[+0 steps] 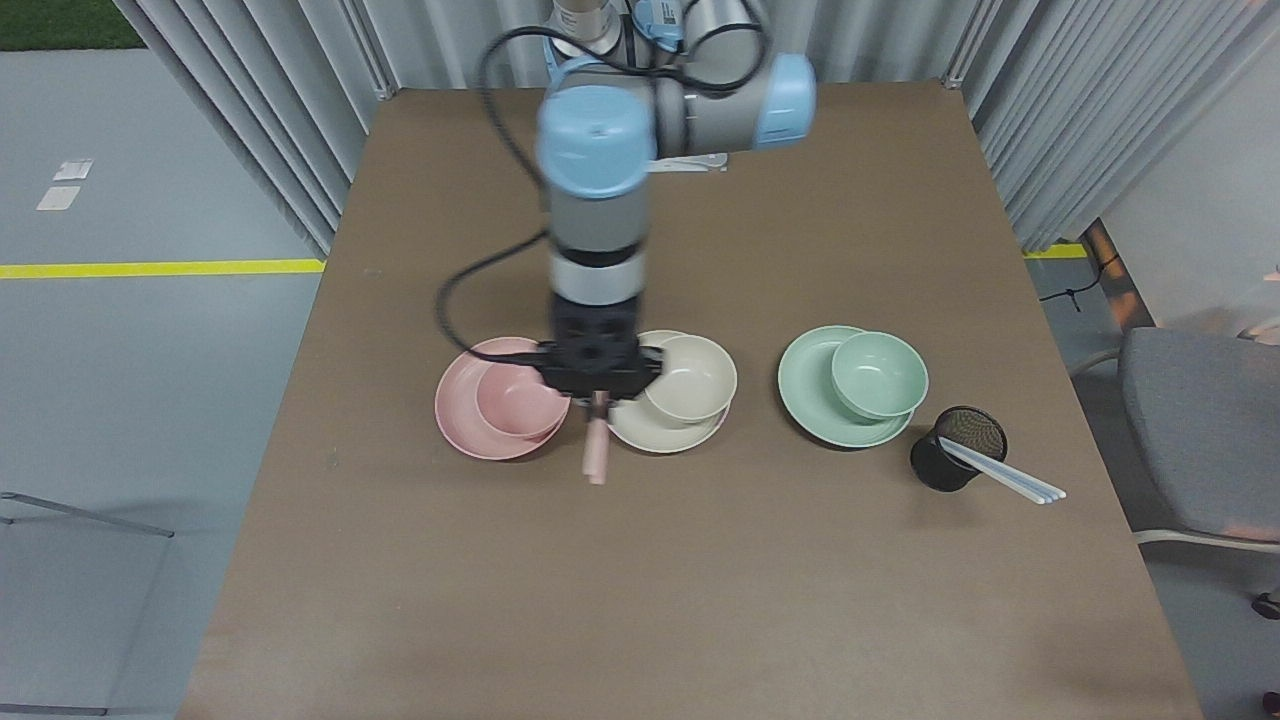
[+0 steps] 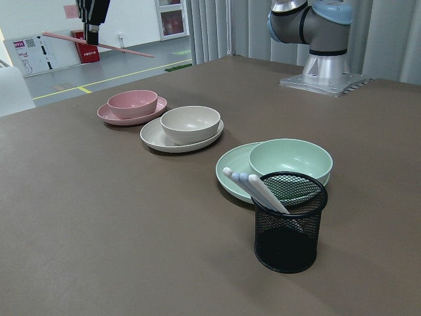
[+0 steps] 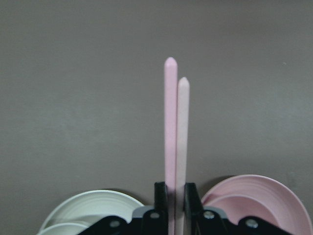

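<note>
My gripper (image 1: 599, 402) is shut on a pair of pink chopsticks (image 3: 170, 112), held level in the air above the table. In the front view it hangs over the gap between the pink plate (image 1: 455, 408) with its pink bowl (image 1: 516, 408) and the white plate (image 1: 654, 432) with its white bowl (image 1: 690, 378). The wrist view shows both chopsticks side by side between the black fingers, with the pink and white dishes below at either side.
A green plate (image 1: 816, 396) with a green bowl (image 1: 879, 374) stands to the right. Beside it is a black mesh holder (image 2: 286, 247) with pale chopsticks (image 1: 1008, 474) leaning out. The front of the table (image 1: 672, 600) is clear.
</note>
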